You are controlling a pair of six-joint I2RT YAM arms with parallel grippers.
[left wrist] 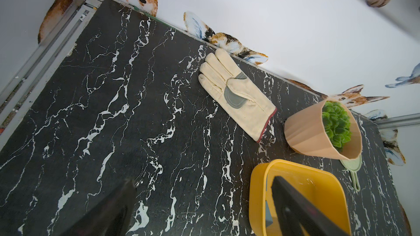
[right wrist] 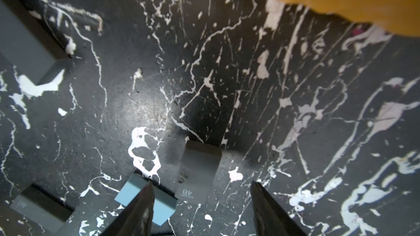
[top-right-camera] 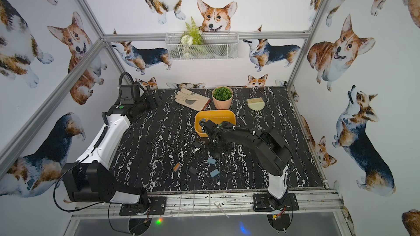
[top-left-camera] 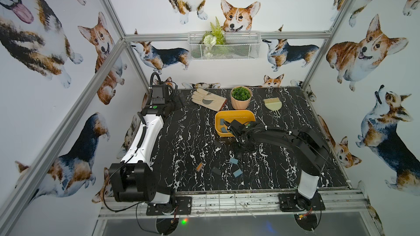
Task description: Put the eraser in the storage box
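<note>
The yellow storage box [top-left-camera: 235, 130] stands mid-table with small grey-blue pieces inside. My right gripper hangs low just in front of it, fingers apart, above a dark grey eraser [right wrist: 196, 174] marked 4B. A light blue eraser [right wrist: 146, 198] and other dark blocks lie nearby. In the top views an orange piece [top-left-camera: 199, 166] and several erasers lie toward the front. My left gripper is raised at the left of the box, open, with nothing between its fingers.
A glove [left wrist: 236, 96], a potted plant [top-left-camera: 240, 96] and a pale green brush [top-left-camera: 272, 104] lie along the back. The table's left side is mostly bare.
</note>
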